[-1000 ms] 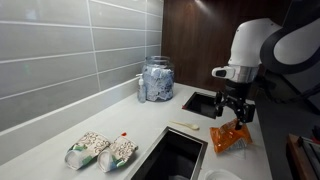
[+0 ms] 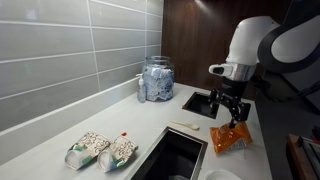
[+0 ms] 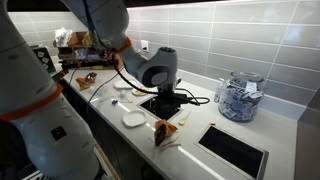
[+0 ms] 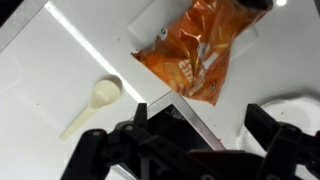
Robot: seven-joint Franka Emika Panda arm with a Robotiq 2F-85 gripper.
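My gripper stands open, with nothing between its fingers. In the first exterior view the gripper (image 2: 230, 107) hangs above the counter, over or near a crumpled orange bag (image 2: 232, 137). The wrist view shows the bag (image 4: 190, 55) ahead of the fingers and apart from them, its top cut off by the frame edge beside a dark round thing. A pale spoon (image 4: 103, 95) lies on the white counter, left of the bag in that view. At the right there is part of a white plate (image 4: 285, 108).
A dark sink basin (image 2: 172, 160) is set into the counter, with another dark recess (image 2: 203, 103) farther back. Two patterned cartons (image 2: 118, 153) lie near the wall. A large patterned glass jar (image 2: 158, 79) and a small bottle (image 2: 141, 90) stand behind. Bare counter lies between the cartons and jar.
The arm has risen slightly since about a second ago. The bag, spoon and cartons look unmoved.
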